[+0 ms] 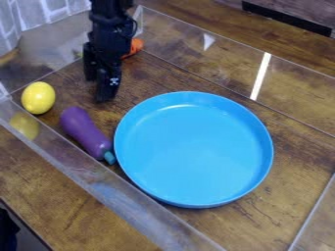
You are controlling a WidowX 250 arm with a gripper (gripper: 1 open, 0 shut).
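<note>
My black gripper point(102, 69) hangs low over the wooden floor at the upper left, open, fingers pointing down. Behind it an orange carrot point(133, 46) is partly hidden by the arm. A yellow lemon point(38, 97) lies to the left, in front of the gripper. A purple eggplant point(84, 131) lies below it, its green end beside a large blue plate point(194, 149) in the centre right.
Clear plastic walls point(159, 215) border the area at left and front. The wooden surface point(236, 69) behind and right of the plate is clear.
</note>
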